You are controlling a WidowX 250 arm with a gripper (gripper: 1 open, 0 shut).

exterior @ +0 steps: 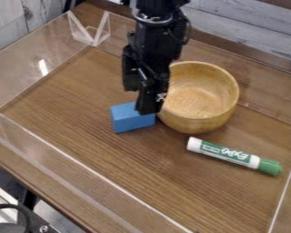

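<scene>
My black gripper (145,91) hangs low over the left side of the wooden bowl (203,91), just above the blue block (128,118), whose upper part it partly covers. The fingers point down; they look apart, with nothing clearly between them. The block lies on the wooden table (63,136) left of the bowl. A white and green marker (233,155) lies at the front right of the bowl.
Clear plastic sides stand at the table's left edge. The front and left of the table are free. A black cable (15,207) shows at the bottom left corner.
</scene>
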